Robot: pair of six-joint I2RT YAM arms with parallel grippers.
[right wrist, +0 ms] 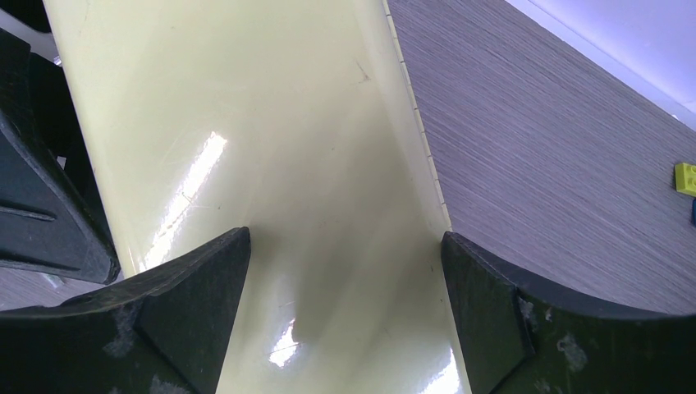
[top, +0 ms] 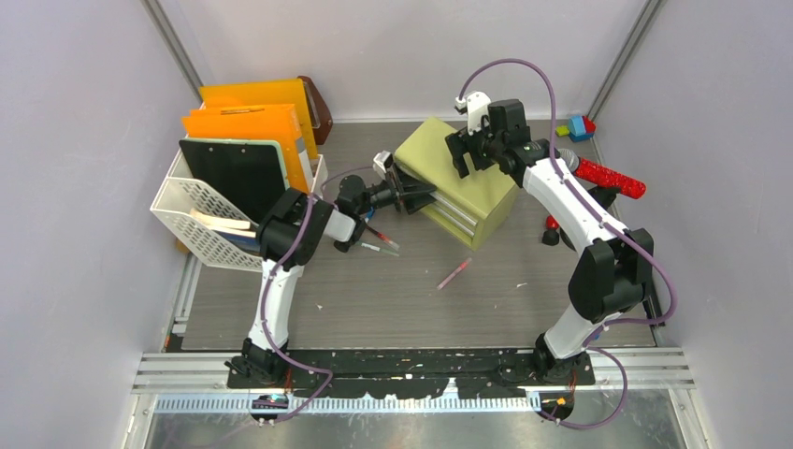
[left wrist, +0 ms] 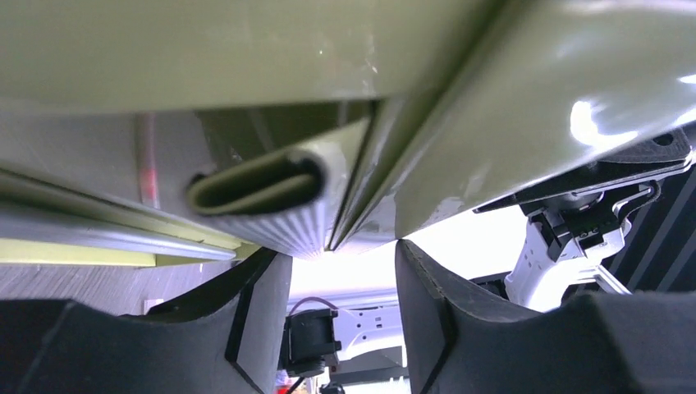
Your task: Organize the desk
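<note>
A glossy green drawer box (top: 439, 150) stands at an angle on the desk, its front with silver strips (top: 455, 219) facing the lower left. At the left end of that front is my left gripper (top: 415, 192). In the left wrist view, a gap shows between its fingers, and the drawer edge with a curled lip (left wrist: 324, 185) lies just beyond the tips. My right gripper is open over the box's top (right wrist: 328, 156), one finger near its far edge; whether it touches cannot be told. Several pens lie in front, including a pink pen (top: 454, 273).
At the left stands a white basket (top: 173, 210) with orange folders (top: 248, 126) and a black clipboard (top: 234, 173). Toward the right edge are a red microphone (top: 608, 176) and blue block (top: 578, 129). The front middle desk (top: 411, 313) is mostly clear.
</note>
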